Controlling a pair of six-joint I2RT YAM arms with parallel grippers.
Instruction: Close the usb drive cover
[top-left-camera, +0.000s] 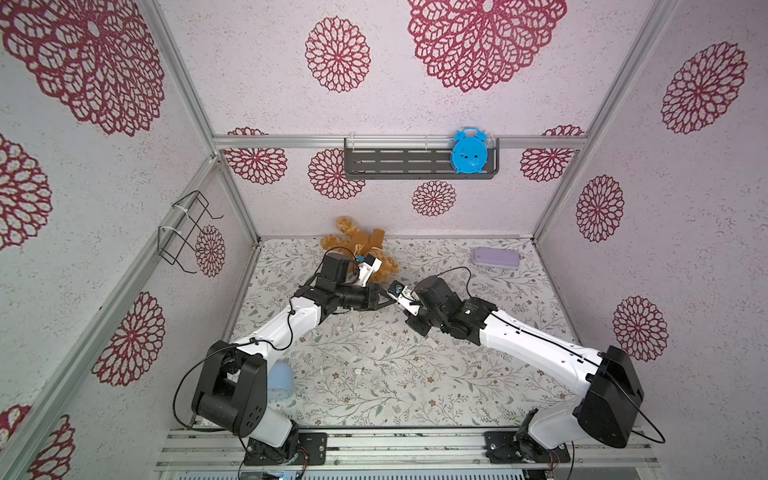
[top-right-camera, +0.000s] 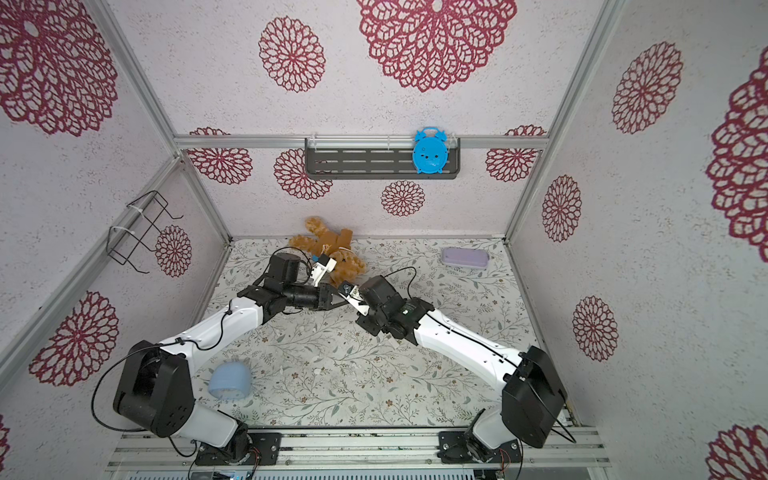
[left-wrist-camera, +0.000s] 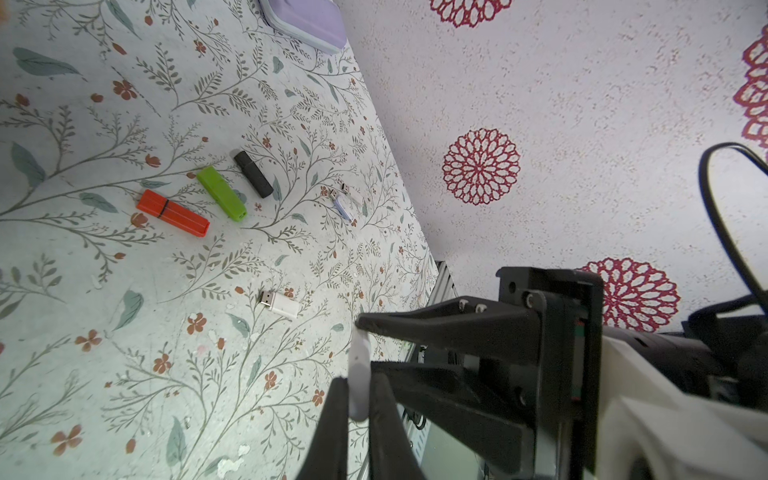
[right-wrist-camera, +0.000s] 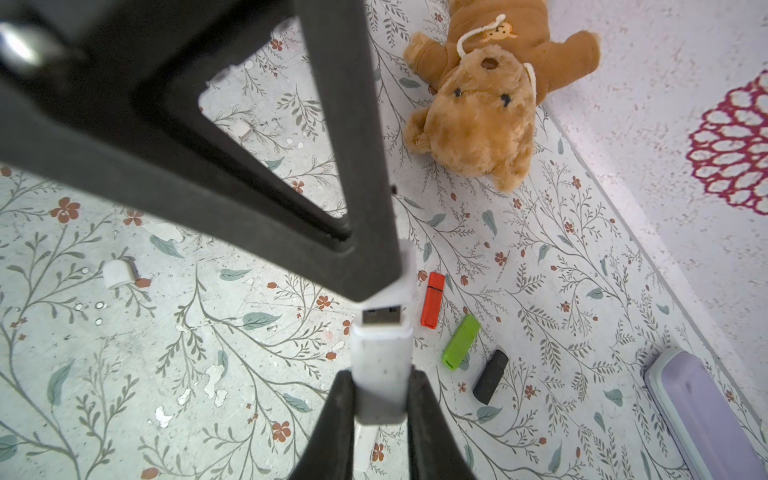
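Observation:
In the right wrist view my right gripper is shut on the white USB drive's body (right-wrist-camera: 381, 364), which stands roughly upright. Just above it a dark, slotted metal piece (right-wrist-camera: 381, 315) shows between the body and the white cover (right-wrist-camera: 406, 264). My left gripper reaches in from the upper left, its fingertips shut at the cover. From the left wrist view, the narrow white drive (left-wrist-camera: 359, 376) runs down between the left fingertips. The right gripper comes in from the right at its top end. How far the cover sits on is hard to tell.
Red (right-wrist-camera: 433, 300), green (right-wrist-camera: 461, 341) and black (right-wrist-camera: 490, 376) sticks lie on the table beneath, with another white drive (left-wrist-camera: 280, 304) nearby. A teddy bear (right-wrist-camera: 480, 104) and a purple case (top-left-camera: 496, 257) lie at the back. A blue cup (top-left-camera: 280, 381) is front left.

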